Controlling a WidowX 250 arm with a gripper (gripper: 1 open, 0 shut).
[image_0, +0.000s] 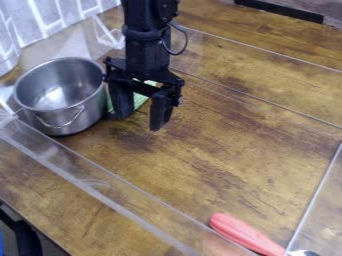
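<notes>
My black gripper is in front of a green oblong object just right of a steel pot, its two fingers pointing down. The green object is mostly hidden behind the gripper, so whether the fingers touch it cannot be told. The pot stands on the wooden table at the left.
A red-handled utensil lies at the bottom right. Clear plastic walls run along the left, bottom and right of the work area. The middle and back right of the table are clear.
</notes>
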